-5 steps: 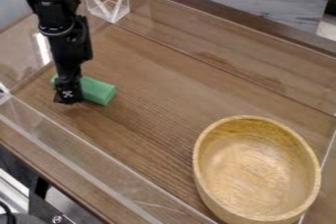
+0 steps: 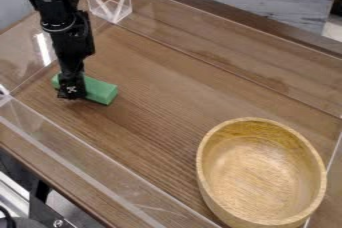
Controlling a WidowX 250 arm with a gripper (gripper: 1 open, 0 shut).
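My dark gripper reaches down from the upper left onto a green rectangular block on the wooden table, at the left. Its fingertips are at the block's left part, covering some of it. The fingers are open, though whether both fingers straddle the block is hard to tell.
A large pale yellow round container stands at the lower right. A white wire-like object is at the back left, and a grey board runs behind the table at the top right. The middle of the table is clear.
The gripper has shifted slightly at the block, its upper part a little more upright. The block and container look nearly unchanged.
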